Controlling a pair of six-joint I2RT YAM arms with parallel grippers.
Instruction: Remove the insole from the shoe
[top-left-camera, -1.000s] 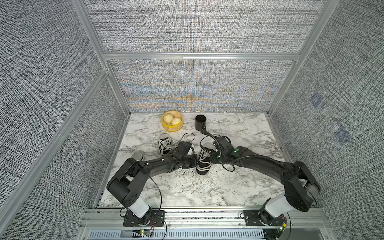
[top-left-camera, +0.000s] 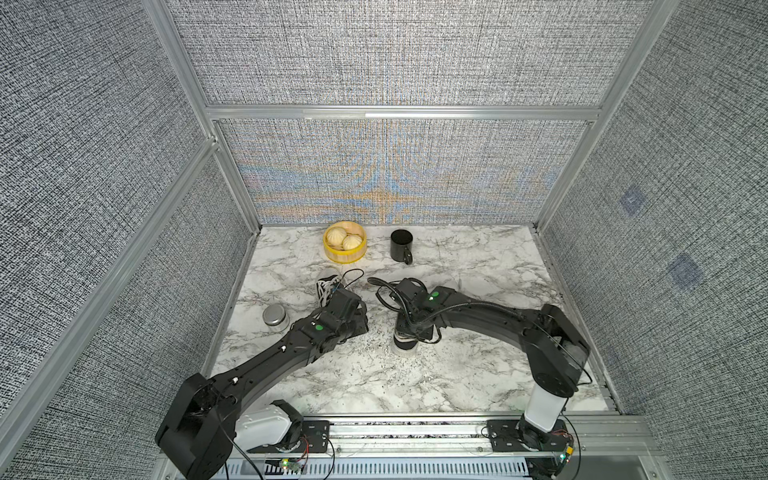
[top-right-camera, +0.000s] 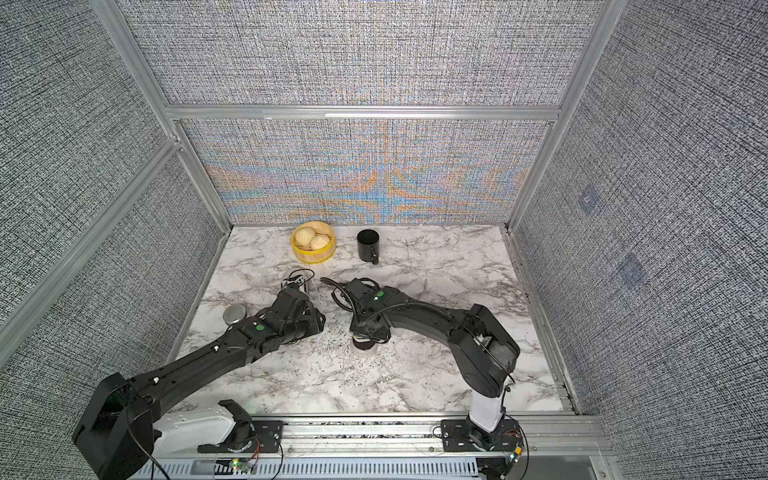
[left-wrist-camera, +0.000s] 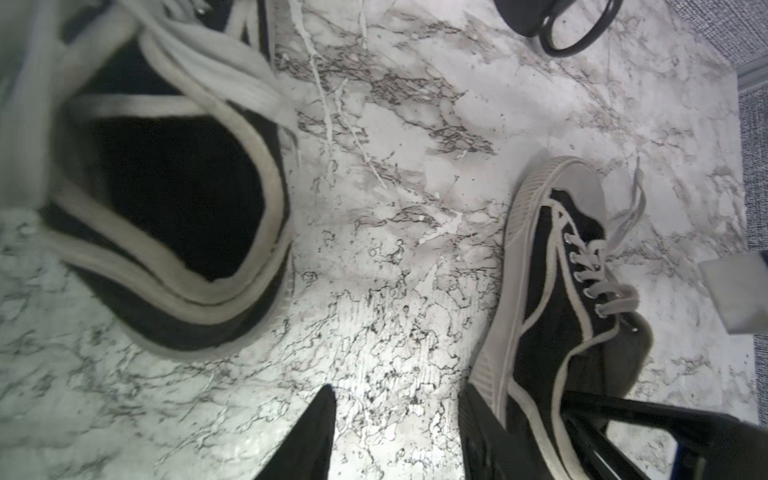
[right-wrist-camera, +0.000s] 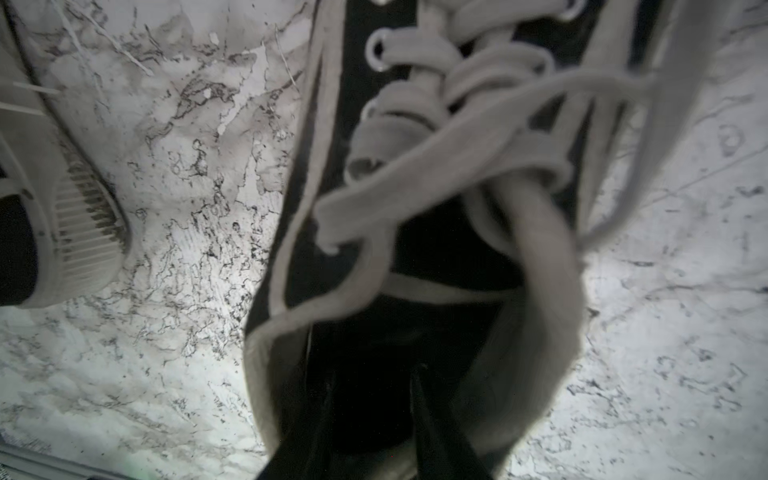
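The right-hand shoe (right-wrist-camera: 448, 240), black with grey laces and trim, lies on the table, its heel (top-left-camera: 405, 344) showing under my right arm. Inside its collar are the fingertips of my right gripper, apart over the dark interior. An insole cannot be made out in there, nor anything held. A second, similar shoe (left-wrist-camera: 168, 208) lies to the left, close in the left wrist view; its toe (top-left-camera: 326, 288) shows in the top left view. My left gripper stands open between the two shoes, over bare table, with nothing between its fingers.
Toward the back stand a yellow-rimmed steamer basket (top-left-camera: 345, 257) with buns and a black mug (top-left-camera: 401, 245). A round silver tin (top-left-camera: 274, 314) sits at the left. Front and right areas of the marbled table (top-left-camera: 488, 376) are clear.
My left gripper has drawn away from the right-hand shoe toward the left. My right gripper has swung from that shoe's right side to over its opening.
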